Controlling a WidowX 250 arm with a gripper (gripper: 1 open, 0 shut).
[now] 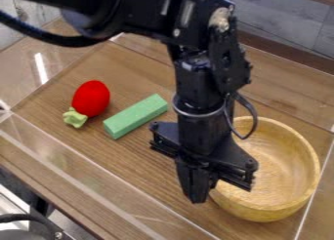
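My black gripper (198, 185) hangs low in the middle of the view, over the left rim of a wooden-coloured bowl (276, 176). Its fingertips point down near the table surface; whether they are open or shut is hard to tell from here. A green block (135, 117) lies behind and left of it. A red object with a pale green end (90, 98) lies further left.
The wooden table (104, 176) has free room at the back and the front left. Its raised edge runs along the left, with cables at the lower left corner. The arm hides part of the table's middle.
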